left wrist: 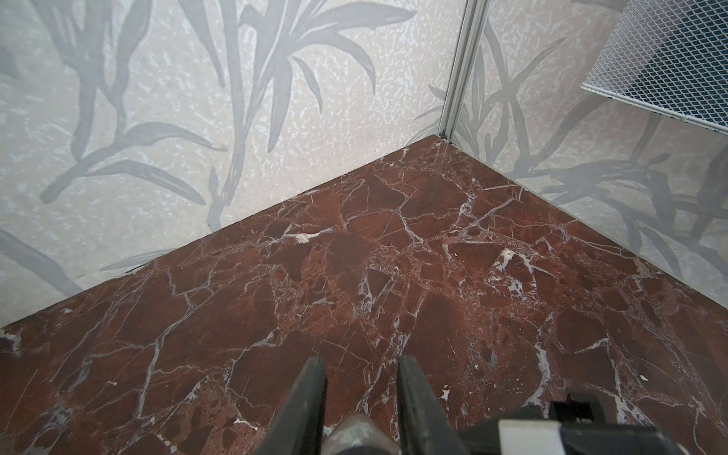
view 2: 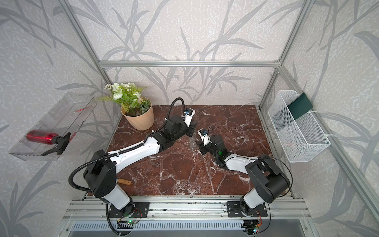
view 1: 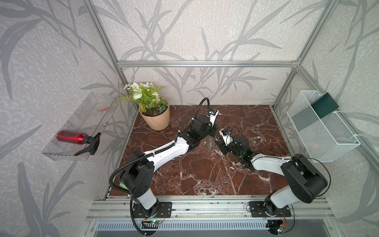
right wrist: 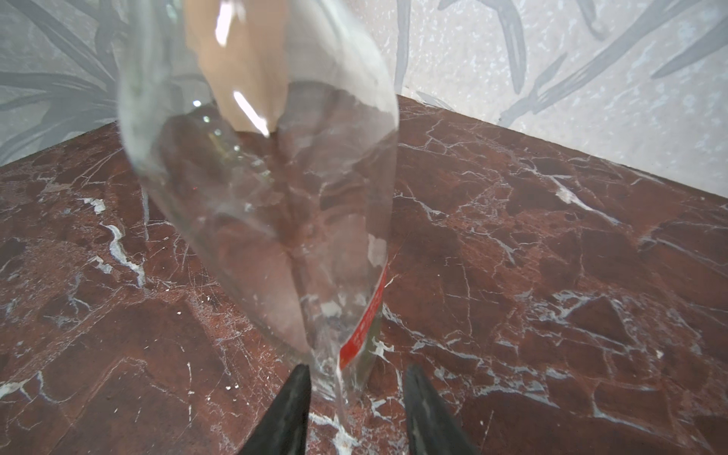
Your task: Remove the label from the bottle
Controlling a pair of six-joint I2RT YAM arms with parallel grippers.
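Observation:
A clear bottle (right wrist: 265,182) hangs tilted in the right wrist view, its far end near the bottom centre. Along that end runs a narrow red strip (right wrist: 364,322), apparently the label; the rest of the label does not show. At the bottom of the left wrist view, my left gripper is shut on a rounded, clear end of the bottle. My right gripper stands open, its fingers on either side of the red-striped end in the right wrist view; contact cannot be made out. From above, the arms hide most of the bottle.
A potted plant (view 1: 158,120) stands at the back left. On the left wall, a clear tray (view 1: 84,118) holds a red bottle (view 1: 71,136). A white mesh basket (view 1: 327,130) hangs on the right wall. Open tabletop lies in front of the grippers.

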